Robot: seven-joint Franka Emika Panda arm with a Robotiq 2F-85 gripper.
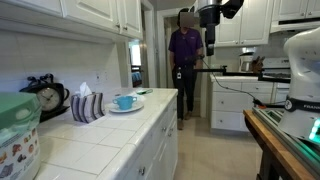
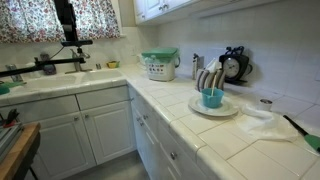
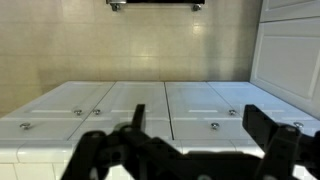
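Observation:
High over the kitchen floor, my gripper stands open, its two dark fingers wide apart and only floor and white cabinets beyond. In exterior view 1 the gripper (image 1: 210, 47) hangs at the upper right, well away from the counter. A blue cup (image 1: 125, 101) is on a white plate (image 1: 113, 109) on the tiled counter. Exterior view 2 shows that cup (image 2: 212, 97) upright on the plate (image 2: 230, 109). Beside the plate lies a crumpled whitish sheet or bag (image 2: 265, 125).
A striped holder (image 1: 87, 106) and a black clock (image 1: 47, 97) stand by the wall. The white bin with a green lid (image 2: 160, 66) sits in the corner. A green-and-black utensil (image 2: 298, 128) lies near the wall. A person (image 1: 186, 60) stands beyond the counter. Much of the near counter is clear.

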